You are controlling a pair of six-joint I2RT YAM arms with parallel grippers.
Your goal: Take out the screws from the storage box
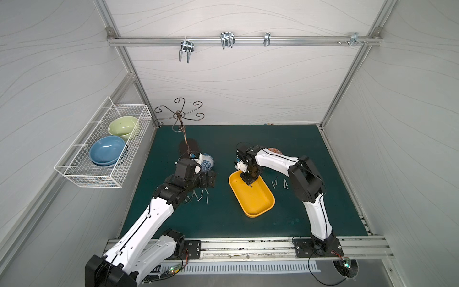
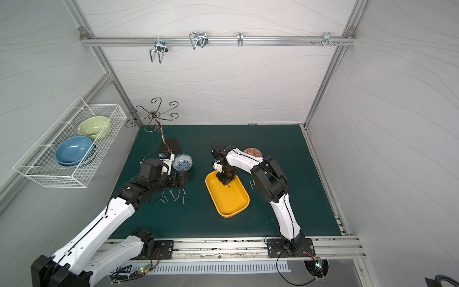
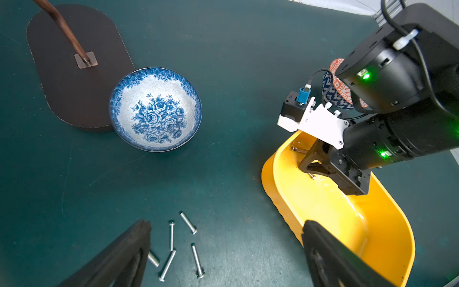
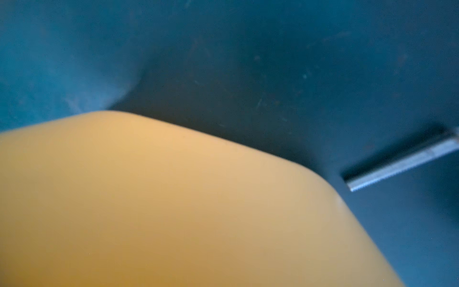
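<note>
The yellow storage box [image 1: 252, 196] rests on the green table. My right gripper reaches down into its far end and looks shut; whether anything is pinched at its tips is hidden. Beside those fingers, one screw [image 3: 298, 149] lies by the box's far wall, and the end of another screw [image 3: 312, 176] shows under them. Left of the box, several loose screws [image 3: 196, 260] lie on the table. Above them my left gripper hangs wide open and empty. The right wrist view catches the box's wall [image 4: 191, 201] and a screw [image 4: 401, 162] outside it.
A blue-and-white bowl [image 3: 155, 110] and the dark base [image 3: 81, 95] of a metal stand sit far left. Behind the right arm is a patterned orange bowl [image 3: 340, 86]. Several screws [image 1: 275, 182] lie right of the box. The front table strip is clear.
</note>
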